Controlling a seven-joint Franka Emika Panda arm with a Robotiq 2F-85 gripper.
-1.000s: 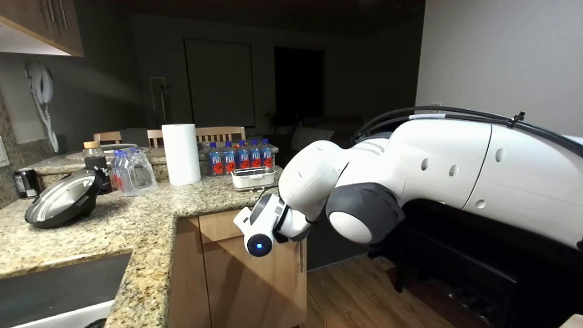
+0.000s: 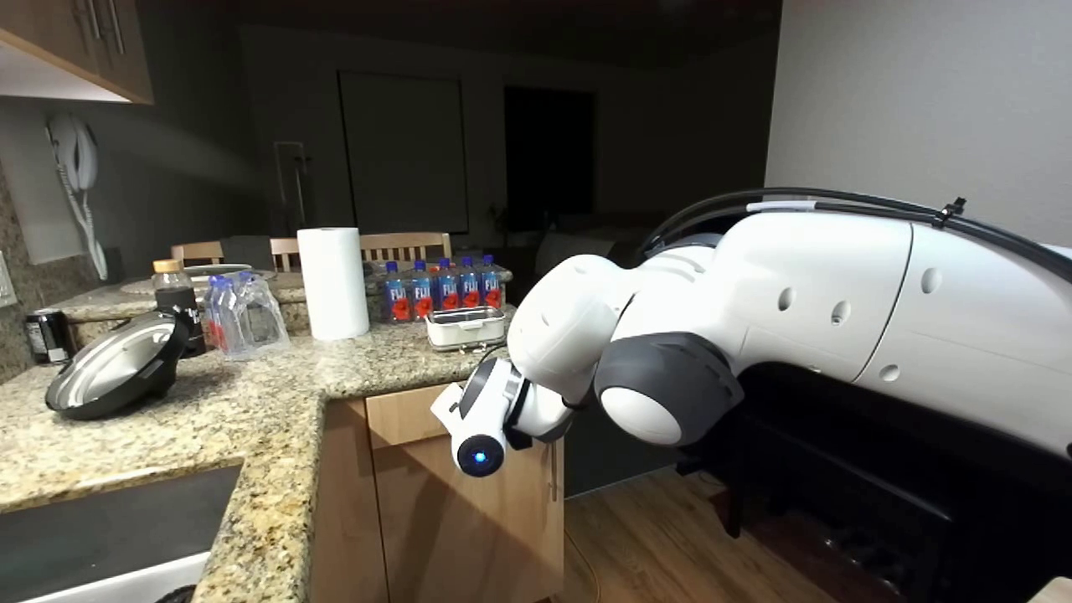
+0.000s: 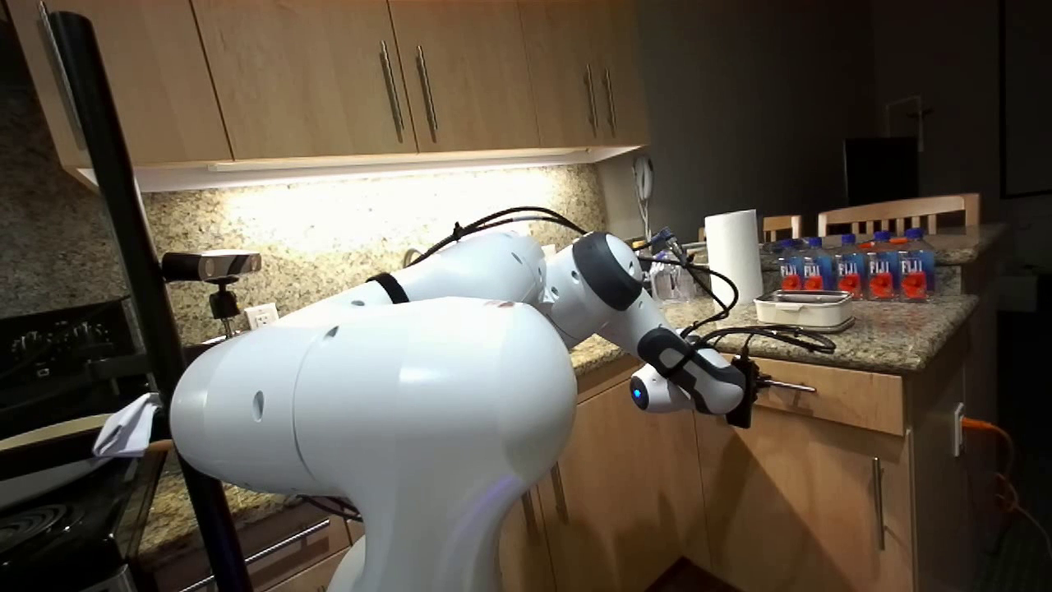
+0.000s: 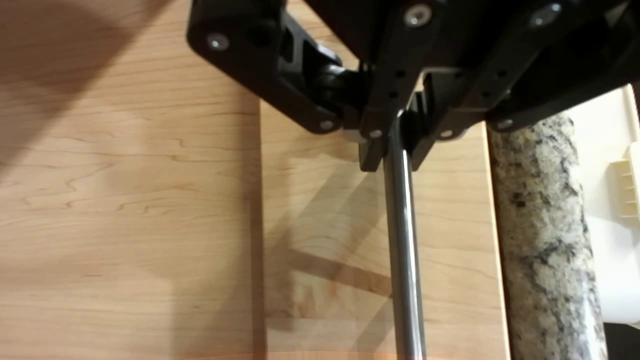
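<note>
In the wrist view, my gripper is shut on a round metal bar, the drawer handle, with a finger on either side of it. Behind the bar lies the light wooden drawer front. From the second exterior view, the dark gripper meets the left part of the handle, whose right end sticks out past it. That drawer front looks about level with the cabinet below. In the first exterior view the fingers are hidden behind the arm's wrist.
Above the drawer runs the granite counter edge. A cream container, a paper towel roll and several water bottles stand on the counter. Below is a cabinet door with a vertical handle.
My arm has shifted very slightly, its wrist a touch lower and to the right in the first exterior view. The counter objects have not moved.
</note>
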